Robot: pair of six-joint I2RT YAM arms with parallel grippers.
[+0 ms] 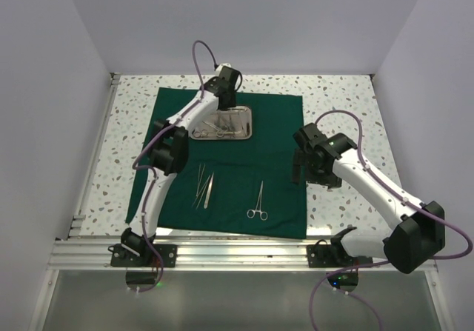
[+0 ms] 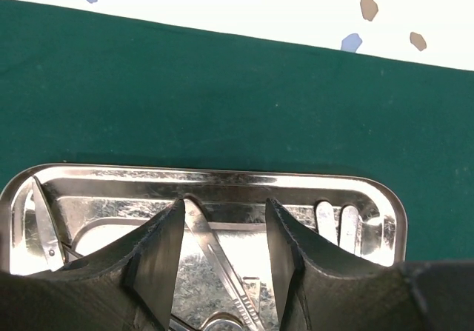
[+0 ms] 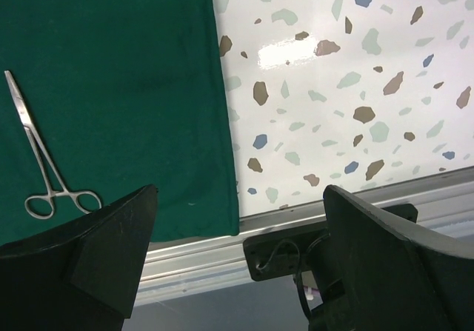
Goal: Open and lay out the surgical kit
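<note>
The metal tray (image 1: 248,132) lies at the back of the green cloth (image 1: 278,124) with several instruments inside. My left gripper is over it, its fingers part open; between and below the fingers, a slim silver instrument (image 2: 220,261) slants across the tray, not gripped. Two rounded handle ends (image 2: 326,223) show at the tray's right end, a blade (image 2: 46,223) at its left. Tweezers (image 1: 200,186) and a scalpel-like tool (image 1: 209,191) lie front left on the cloth. Scissor-handled forceps (image 3: 43,157) rest front right. My right gripper is open, empty, above the cloth's right edge.
Speckled tabletop (image 1: 341,98) borders the cloth and is bare on the right. A metal rail (image 1: 237,253) runs along the front edge. Cloth between the tray and the laid-out tools is clear.
</note>
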